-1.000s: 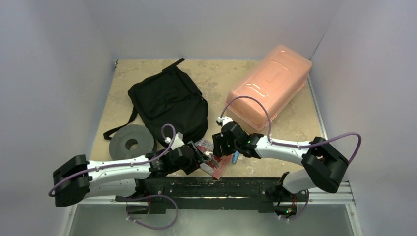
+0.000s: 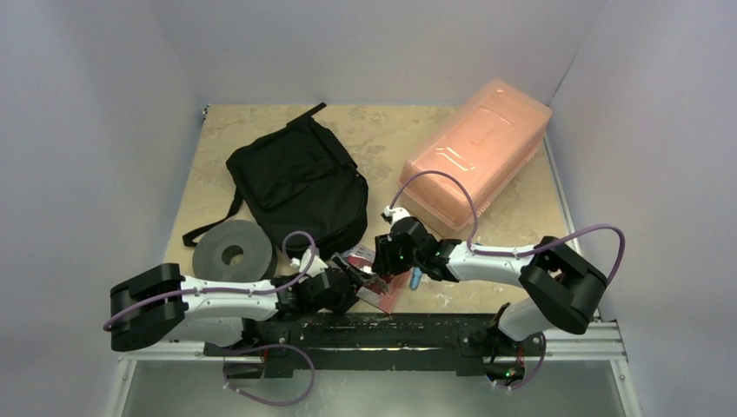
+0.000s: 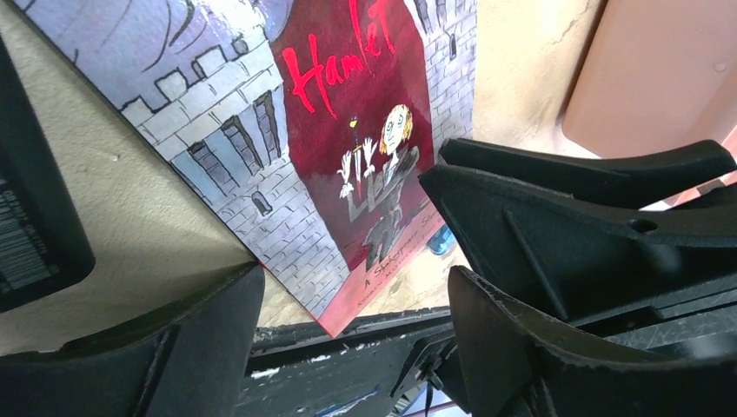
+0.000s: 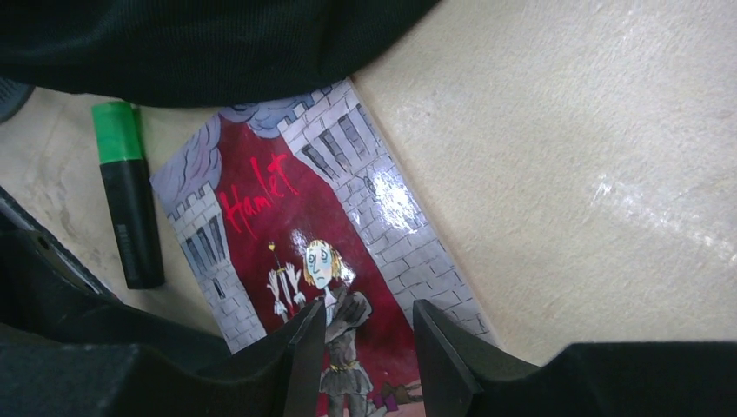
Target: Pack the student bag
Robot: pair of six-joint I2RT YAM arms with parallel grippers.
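Observation:
The Hamlet booklet (image 3: 365, 130), red with grey castle towers, lies face up by the table's front edge. My left gripper stands part open at its near corner, with the corner in the gap between the fingers. From the other side, my right gripper reaches over the cover. Its fingers look a little apart, with the cover showing between them; whether they pinch it cannot be made out. The black bag (image 2: 300, 187) lies flat behind the booklet. A black highlighter with a green cap (image 4: 130, 195) rests left of the booklet.
A grey ring (image 2: 233, 252) lies at the left. The translucent pink bin (image 2: 478, 152) fills the back right. A small blue object (image 2: 415, 277) lies just right of the booklet. Bare table shows between bag and bin.
Both forearms have shifted slightly, the left one to the right and the right one to the left. The grippers stay near the booklet, while the bag and bin have not moved.

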